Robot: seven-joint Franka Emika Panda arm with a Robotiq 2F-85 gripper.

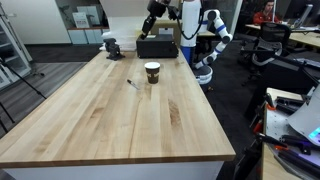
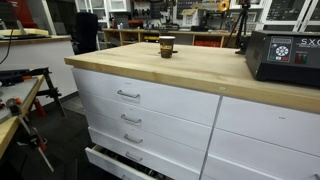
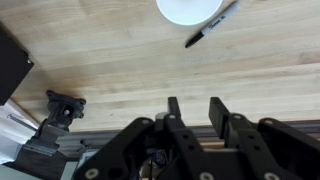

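My gripper stands open in the wrist view, its dark fingers apart with only bare tabletop showing between their tips. In exterior view 1 the arm reaches in from the back, and the gripper is small and hard to make out there. A dark cup with a lighter band (image 1: 152,72) stands upright on the wooden table; exterior view 2 shows the same cup (image 2: 166,46). From above, its pale round opening (image 3: 188,8) is cut by the top edge of the wrist view. Beside it lies a thin marker (image 3: 212,24), clear of my fingers.
A black box-shaped device (image 2: 285,57) sits on the tabletop (image 1: 90,120). A small black clamp-like object (image 3: 62,108) is near the table edge in the wrist view. Below the tabletop, the lowest white drawer (image 2: 130,165) stands partly open. Much of the table is bare.
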